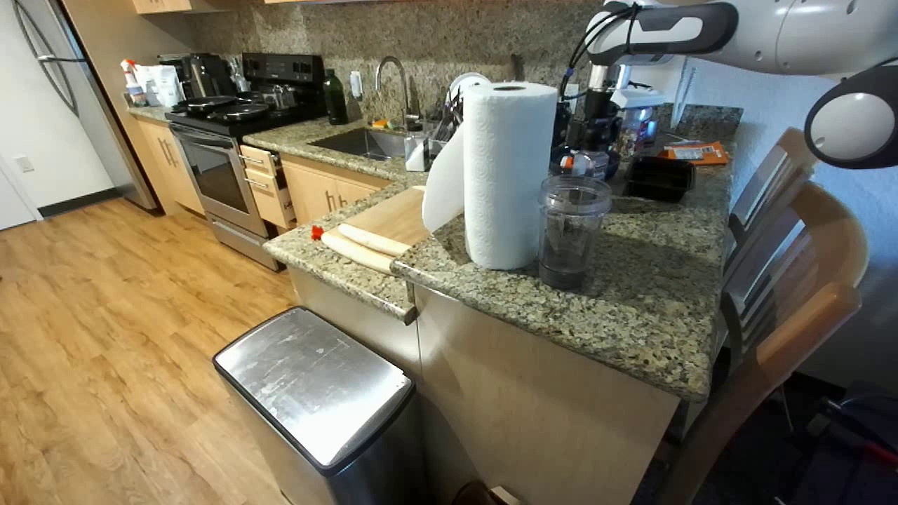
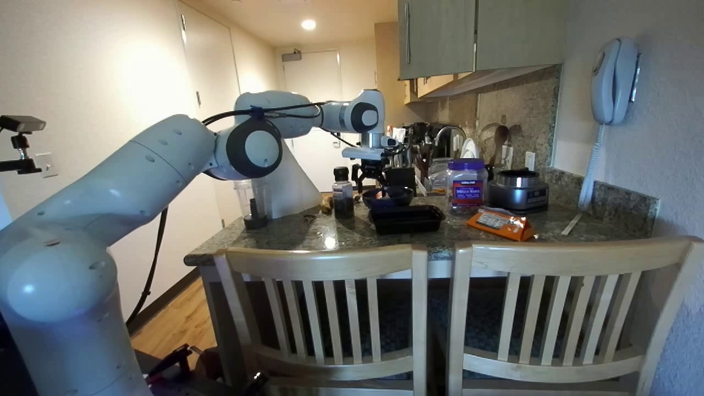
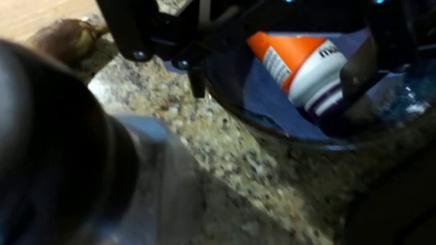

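My gripper (image 2: 369,182) hangs just over a dark bowl (image 2: 400,198) on the counter. In the wrist view, the gripper is open, with its fingers (image 3: 198,85) wide apart. An orange and white bottle (image 3: 290,61) with a dark, banded end lies tilted inside the bowl (image 3: 249,124). One finger overlaps the bottle's right side; I cannot tell whether they touch. Exterior view 1 shows the gripper (image 1: 582,139) just right of the paper towel roll.
A dark-capped shaker (image 2: 342,192) stands close to the gripper's left, and a black tray (image 2: 406,220) lies in front of the bowl. A purple-lidded jar (image 2: 466,185) and an orange packet (image 2: 500,224) are rightward. The paper towel roll (image 1: 509,177) stands near the counter's end.
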